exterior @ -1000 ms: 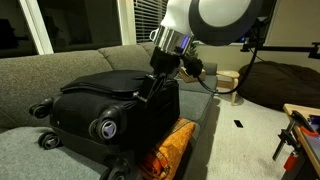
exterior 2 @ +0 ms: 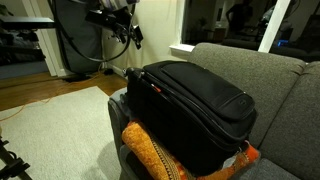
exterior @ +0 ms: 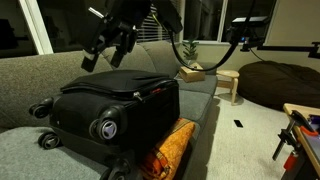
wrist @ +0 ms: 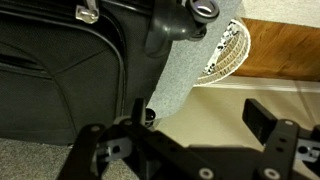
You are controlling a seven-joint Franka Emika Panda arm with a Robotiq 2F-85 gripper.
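Note:
A black wheeled suitcase (exterior: 125, 98) lies on its side on the grey sofa, its wheels toward the left in exterior view 1. My gripper (exterior: 102, 64) hangs just above the suitcase's top in that view, its fingers apart. Exterior view 2 has the suitcase (exterior 2: 195, 100) below the gripper (exterior 2: 127, 48), which is near its left end. In the wrist view the gripper spreads wide with nothing between its fingers; the dark suitcase (wrist: 50, 85) fills the left side.
An orange patterned cloth (exterior: 170, 150) lies partly under the suitcase on the sofa (exterior: 25, 150). In the wrist view a pale, fan-shaped lattice piece (wrist: 228, 52) lies beyond the suitcase. A round wooden stool (exterior: 229, 75) stands on the open floor at right.
My gripper has swung left in exterior view 1, from over the suitcase's right side to above its left part. The suitcase has not visibly moved.

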